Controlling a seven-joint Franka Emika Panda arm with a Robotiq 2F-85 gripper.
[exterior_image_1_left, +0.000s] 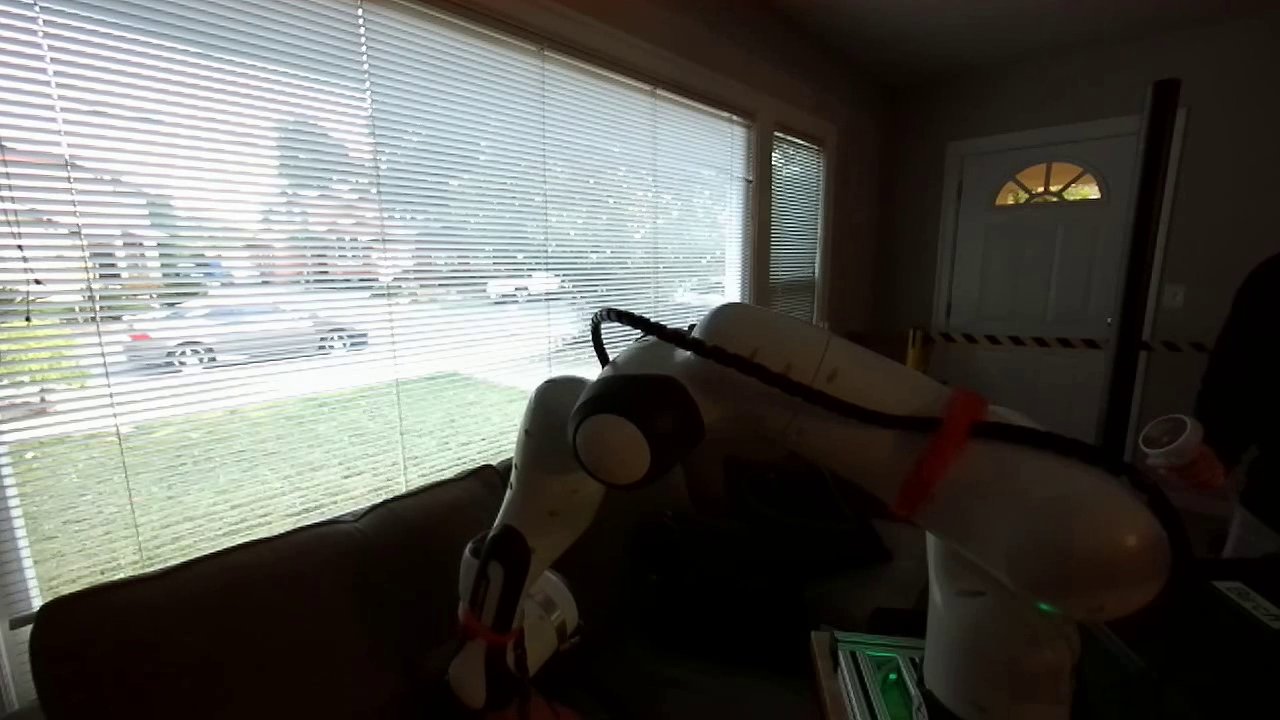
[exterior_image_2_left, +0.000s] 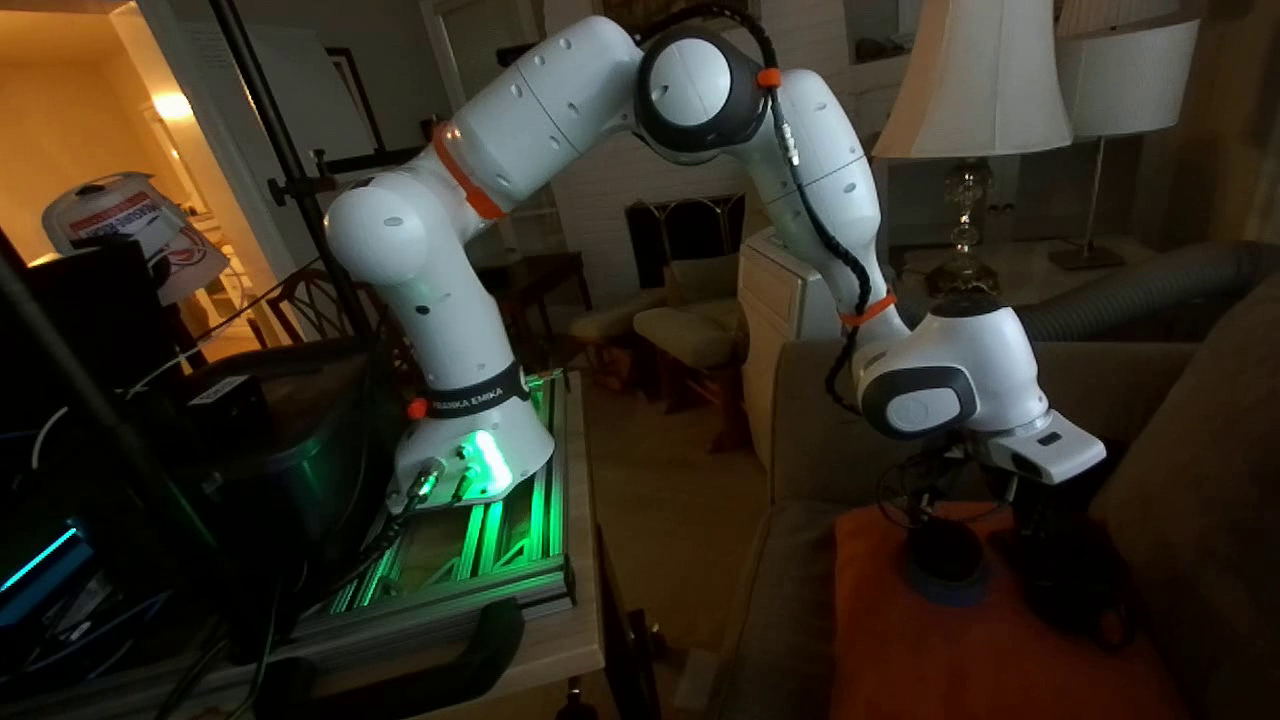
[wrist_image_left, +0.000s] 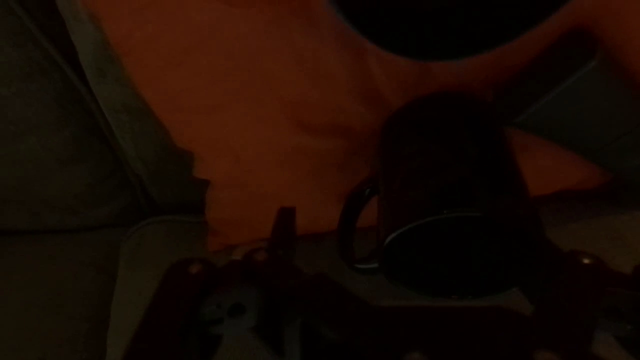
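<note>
A dark mug (wrist_image_left: 453, 162) stands upright, its mouth toward the bottom of the wrist view and its handle (wrist_image_left: 349, 225) on the left. My gripper stands open around the mug's mouth end. One finger (wrist_image_left: 285, 225) shows clear of the handle on the left; the other is nearly lost in shadow beside the mug's right side. Whether either touches the mug is too dark to tell. Above the mug sits a dark round dish (wrist_image_left: 444, 30), also visible as a dark round dish (exterior_image_2_left: 948, 564) on the orange cloth (exterior_image_2_left: 882, 636).
The orange cloth covers part of a sofa seat (exterior_image_2_left: 786, 600); the sofa's backrest (exterior_image_2_left: 1200, 480) rises close to the hand. A dark flat object (wrist_image_left: 567, 114) lies right of the mug. Lamps (exterior_image_2_left: 978, 84) stand behind the sofa.
</note>
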